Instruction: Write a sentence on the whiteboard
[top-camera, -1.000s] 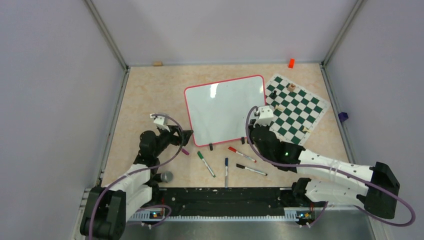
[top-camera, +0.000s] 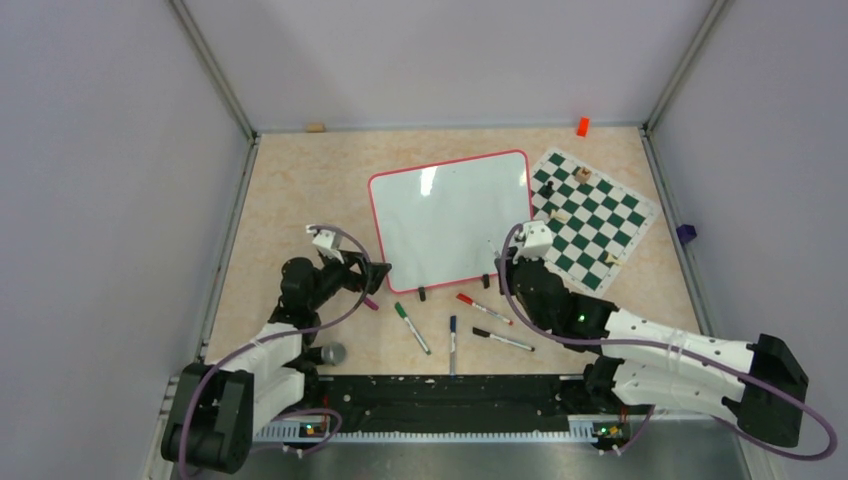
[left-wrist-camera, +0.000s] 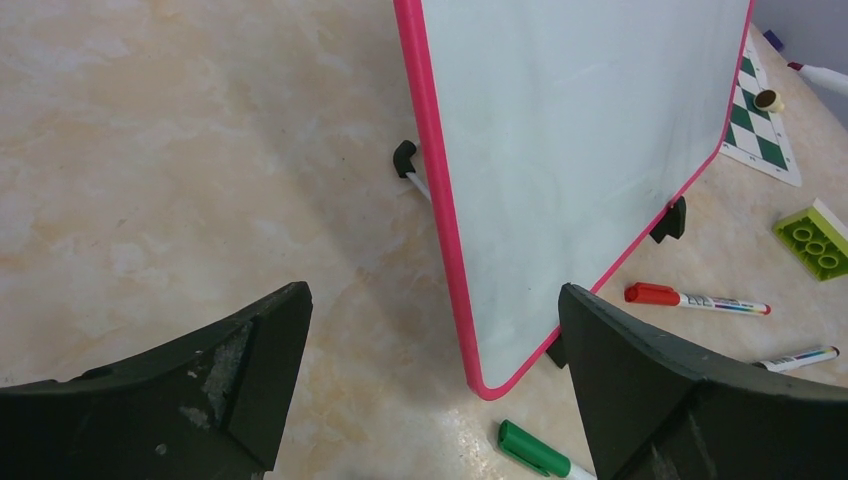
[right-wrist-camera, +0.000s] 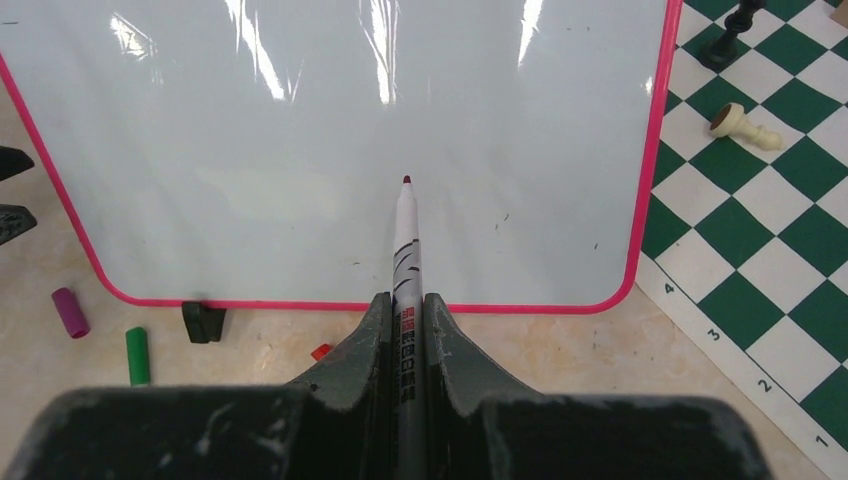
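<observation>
The whiteboard (top-camera: 455, 220), with a pink-red rim, leans on its stand; only a few tiny dark specks show low on its right half in the right wrist view. My right gripper is shut on a white marker (right-wrist-camera: 405, 220), whose bare dark-red tip points up toward the board. Whether that tip touches the surface I cannot tell. By the board's lower left corner my left gripper (top-camera: 388, 266) stands open; in the left wrist view its fingers (left-wrist-camera: 250, 370) have nothing gripped between them. A loose purple cap (right-wrist-camera: 70, 312) lies on the table near that corner.
Before the board lie a green marker (top-camera: 413, 328), a red marker (top-camera: 484, 309), a blue-capped marker (top-camera: 453, 345) and a black marker (top-camera: 503, 340). A green chessboard (top-camera: 610, 225) with pieces adjoins the right side. The table's left side is mostly clear.
My right gripper has shifted slightly right and toward the table's front, and the marker now shows beside it from above. The left gripper has edged a little to the right.
</observation>
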